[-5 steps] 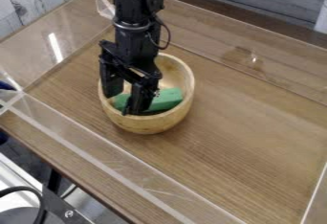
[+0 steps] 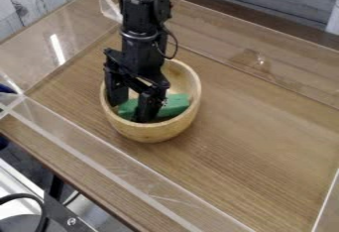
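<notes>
A round wooden bowl point(image 2: 185, 83) stands on the wooden table, with a green object point(image 2: 173, 106) lying in it. My black gripper point(image 2: 135, 97) reaches down from the top into the left and middle of the bowl, its lower parts over and beside the green object. The dark fingers overlap the bowl's shadowed inside, and I cannot make out whether anything is between them.
The wooden table point(image 2: 259, 127) is clear to the right and in front of the bowl. A pale wall runs along the back. Dark cables and a white surface show at the lower left.
The gripper has shifted slightly within the bowl. The green object looks a little more covered by it, and the bowl sits in nearly the same place.
</notes>
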